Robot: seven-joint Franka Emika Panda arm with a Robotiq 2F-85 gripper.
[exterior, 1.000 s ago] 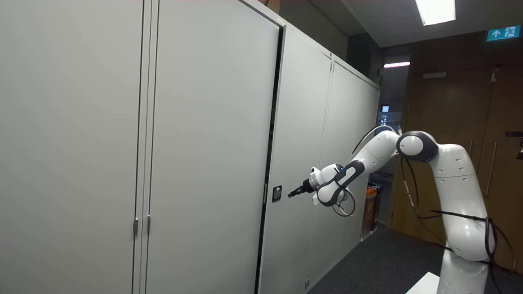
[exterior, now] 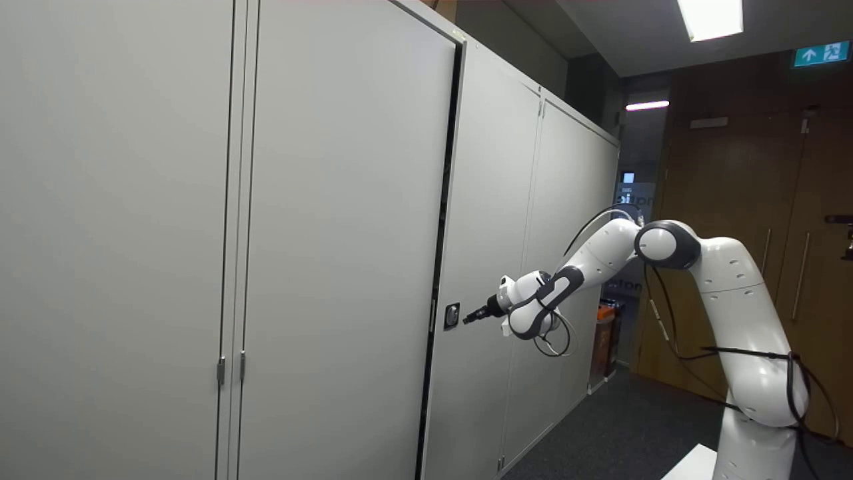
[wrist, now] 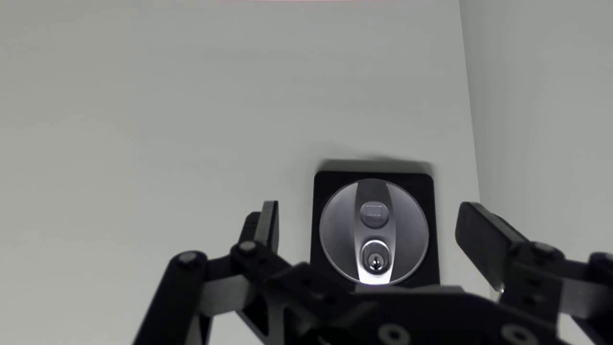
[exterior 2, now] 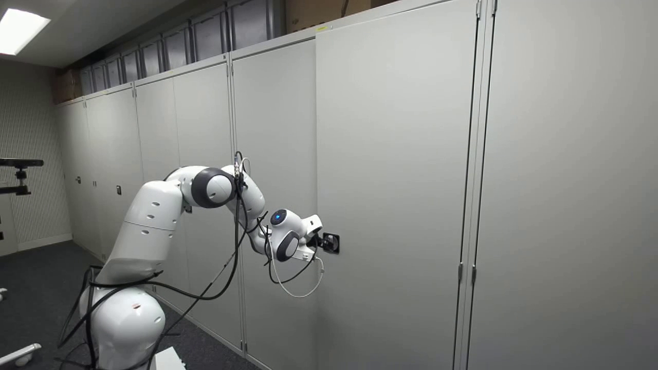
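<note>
A round silver knob (wrist: 339, 230) with a keyhole is set in a black square plate (wrist: 317, 198) on a light grey cabinet door (wrist: 230, 115). My gripper is open, its two dark fingers apart on either side of the plate, with nothing between the pads. The palm side of the gripper covers the plate's lower edge in the wrist view. From the first exterior view, the gripper (exterior: 466, 321) points at the lock plate (exterior: 452, 315), a small gap short of it. That door's edge stands slightly out from the adjoining door, leaving a dark slit.
More grey cabinet doors (exterior 2: 395, 154) line the wall on both sides. Cables (exterior 2: 209, 296) hang loosely from the arm. Open air lies in front of the doors; a white base corner (exterior: 694, 464) sits low by the arm.
The arm has moved a little toward the cabinet, bringing the gripper nearer the lock plate. The doors look the same.
</note>
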